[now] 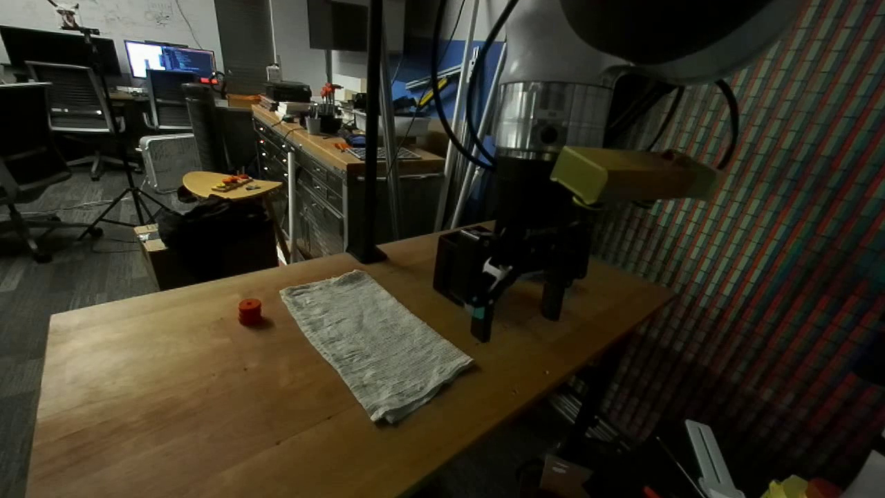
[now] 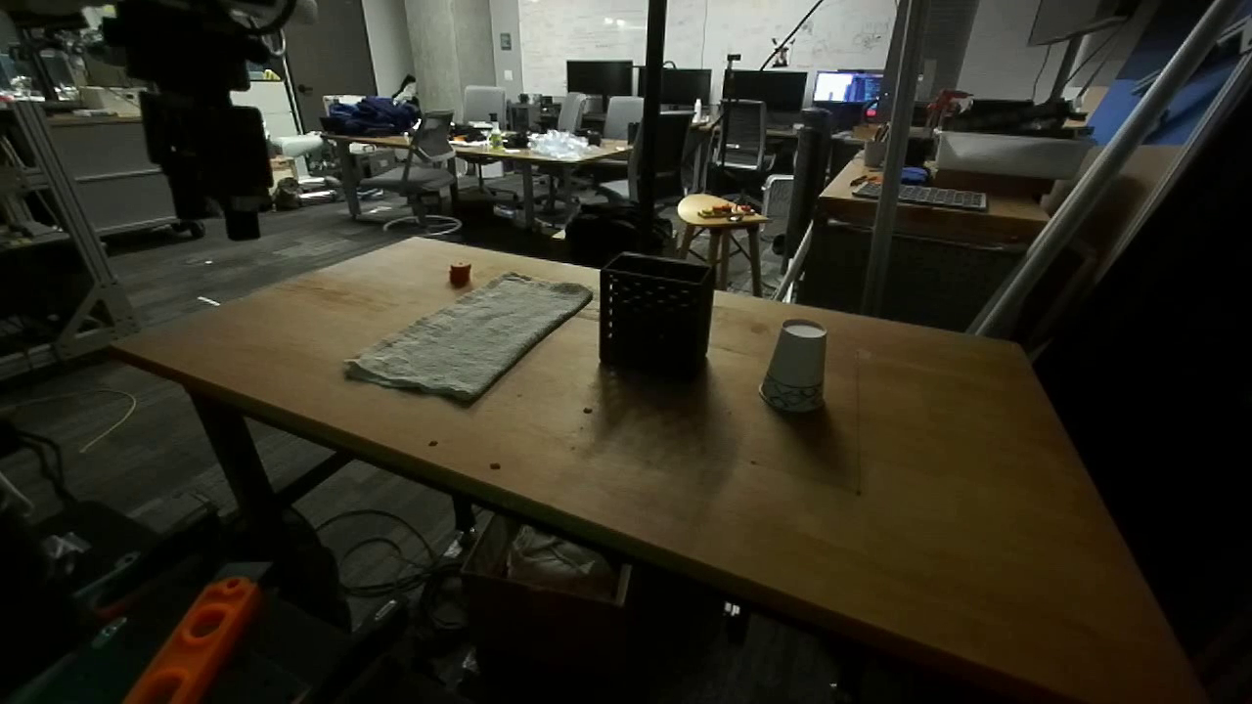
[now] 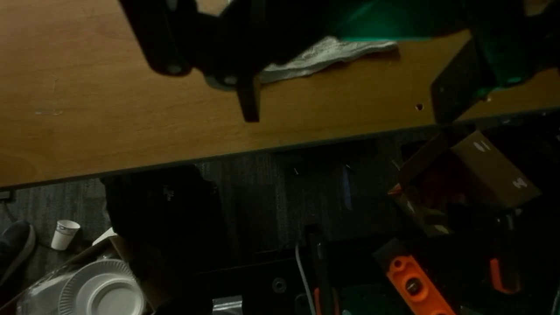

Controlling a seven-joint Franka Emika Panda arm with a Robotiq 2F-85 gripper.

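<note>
My gripper [image 1: 516, 319] is open and empty, its two fingers pointing down with a wide gap between them. In exterior view 1 it appears right of the light grey cloth [image 1: 375, 342], which lies flat on the wooden table. The wrist view has the gripper near the table's edge, with only a strip of cloth [image 3: 330, 57] showing behind it. A small red round object [image 1: 249, 312] sits beyond the cloth. The black perforated basket [image 2: 654, 315] stands upright, and a white paper cup [image 2: 795, 366] is upside down beside it.
The wooden table [image 2: 939, 493] is clear on the cup's side and around its front. A dark vertical post [image 1: 373, 166] rises at the far edge. Below the edge, the wrist view shows a cardboard box [image 3: 496, 170] and an orange tool [image 3: 417, 283].
</note>
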